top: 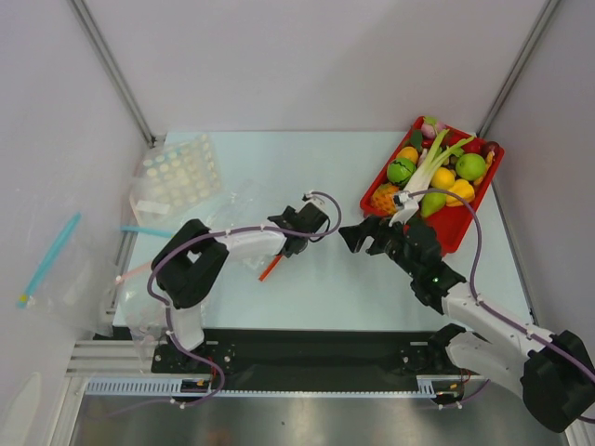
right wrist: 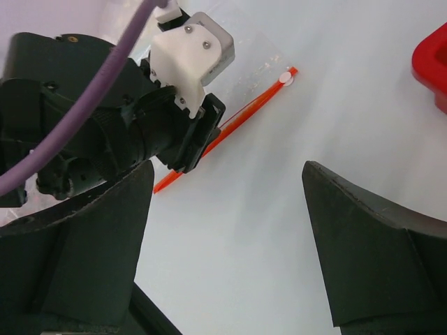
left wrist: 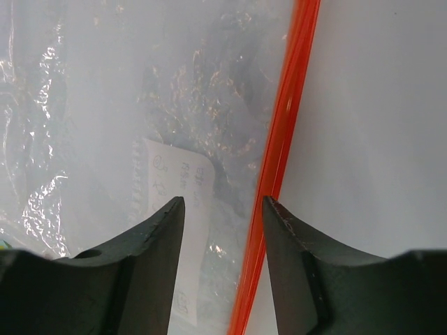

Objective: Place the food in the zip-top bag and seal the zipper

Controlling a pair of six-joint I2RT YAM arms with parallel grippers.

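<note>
A clear zip bag [left wrist: 91,112] with a white label lies flat on the table, its orange zipper [left wrist: 279,136] running along one edge. My left gripper is open above it; one fingertip overlaps the zipper strip in that view, and contact cannot be told. In the right wrist view, a white slider [right wrist: 286,78] sits near the zipper's far end. My right gripper [top: 351,239] is open to the right of the bag, with bare table between its fingers. Assorted food, including a leek [top: 429,167] and a green pepper [top: 432,203], fills the red basket [top: 450,228].
At the back left lies another clear bag with pale round pieces [top: 175,172] and a blue zipper [top: 149,231]. A further blue strip [top: 51,251] is at the far left. Bare table [top: 288,167] stretches behind the grippers. The arms stand close together at the centre.
</note>
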